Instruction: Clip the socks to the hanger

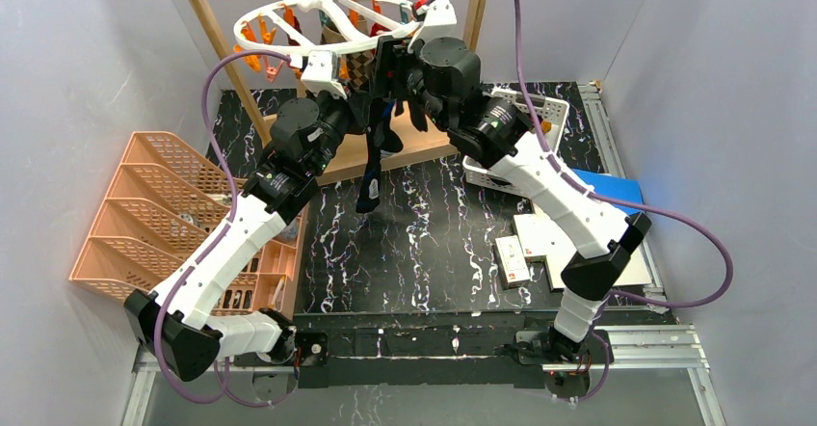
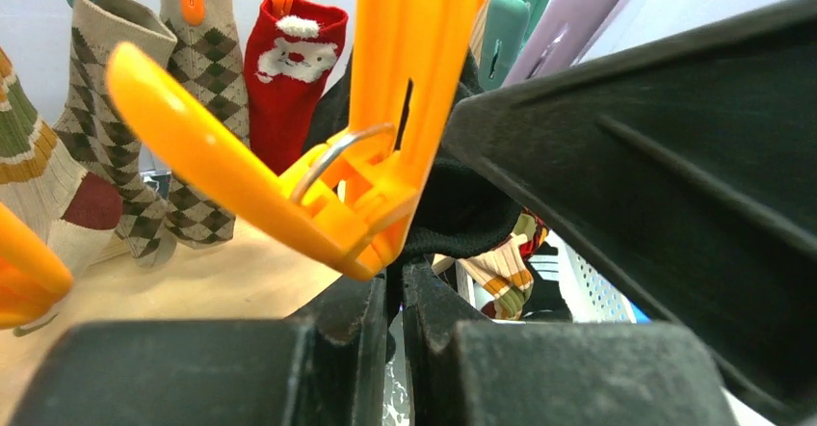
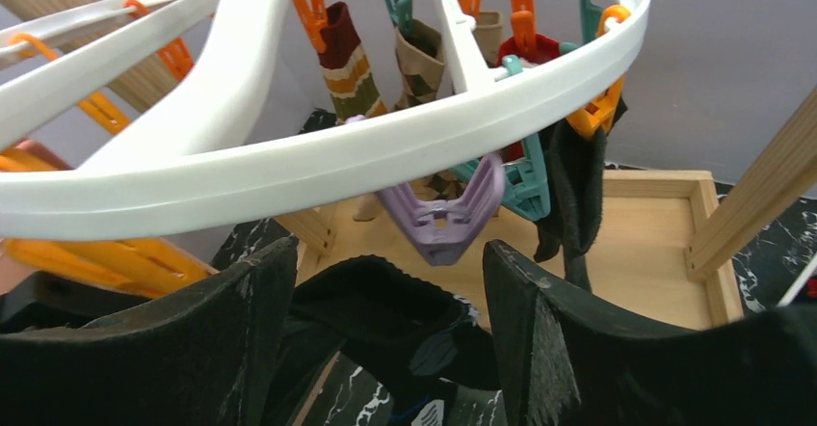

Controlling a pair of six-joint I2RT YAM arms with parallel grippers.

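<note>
My left gripper is shut on a black sock, which dangles below the hanger. The left wrist view shows the sock pinched at the fingertips. The white ring hanger crosses the right wrist view. From its near rim hangs a purple clip, between the parted fingers of my right gripper, which is open. Beneath that clip lies the held sock's opening, apart from it. A finger of the right gripper looms large in the left wrist view.
Socks hang from other clips, among them a red one and an argyle one. Orange clips crowd the left gripper. A white basket stands at the right. The front middle of the black table is clear.
</note>
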